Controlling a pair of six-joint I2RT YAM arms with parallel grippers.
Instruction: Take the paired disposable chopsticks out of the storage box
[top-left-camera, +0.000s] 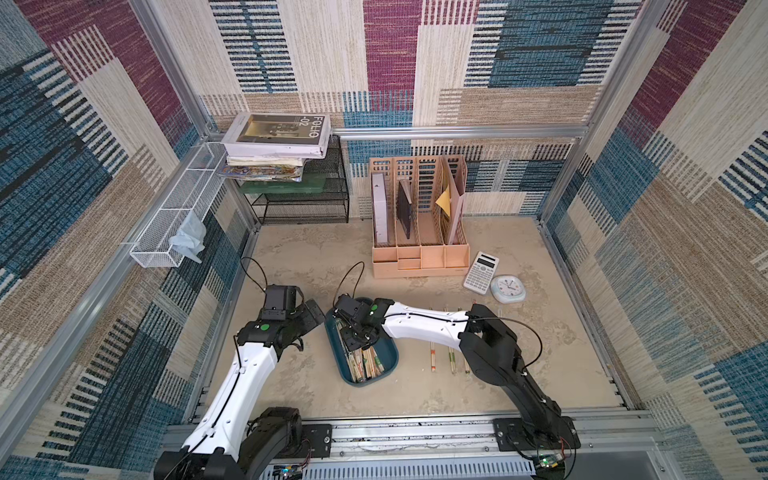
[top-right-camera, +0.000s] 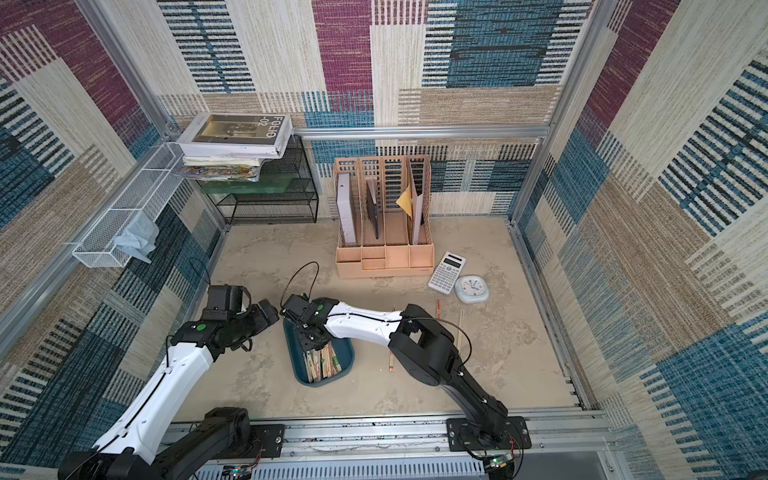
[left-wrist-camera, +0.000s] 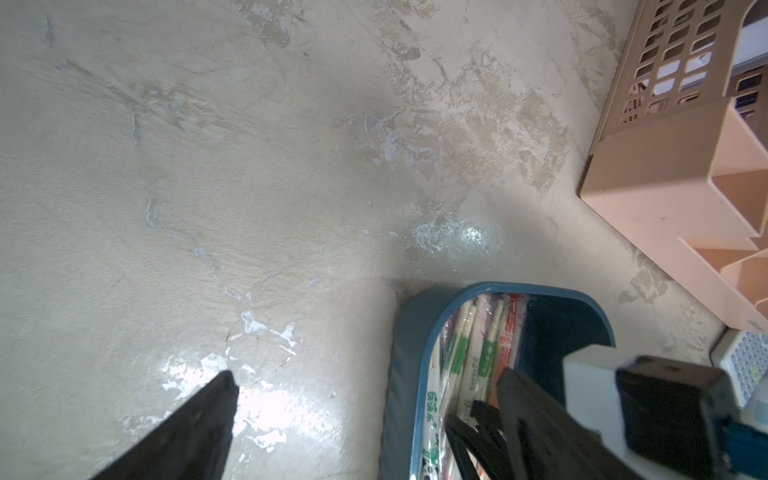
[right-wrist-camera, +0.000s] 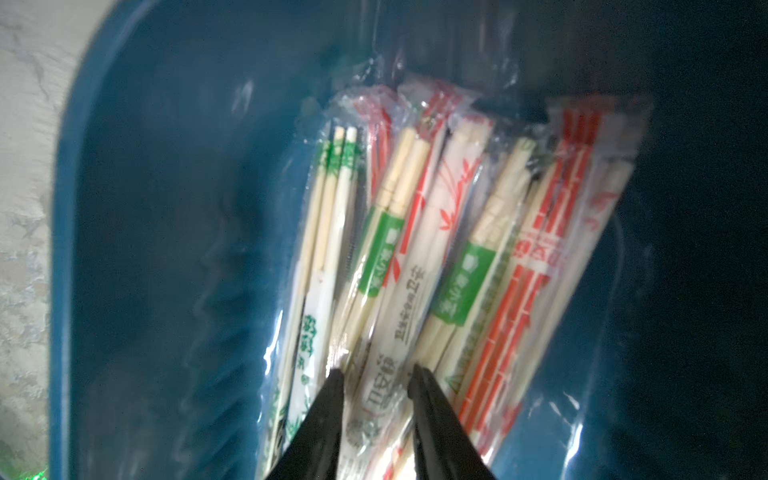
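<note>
The dark teal storage box (top-left-camera: 385, 364) holds several wrapped disposable chopsticks (right-wrist-camera: 480, 280) with red, green and white wrappers, seen closely in the right wrist view. My right gripper is down over them, fingertips among the wrappers, part open; whether anything is between them is unclear. My left gripper hangs left of the box, open, with nothing between its fingers. Several wrapped chopsticks (top-left-camera: 433, 360) lie in a row on the table right of the box, partly hidden by the right arm.
A pink file organizer (top-left-camera: 420, 264) stands at the back, with a calculator (top-left-camera: 480, 273) and a clock (top-left-camera: 507, 289) beside it. A wire shelf with books (top-left-camera: 276, 132) is at back left. The table's left middle is clear.
</note>
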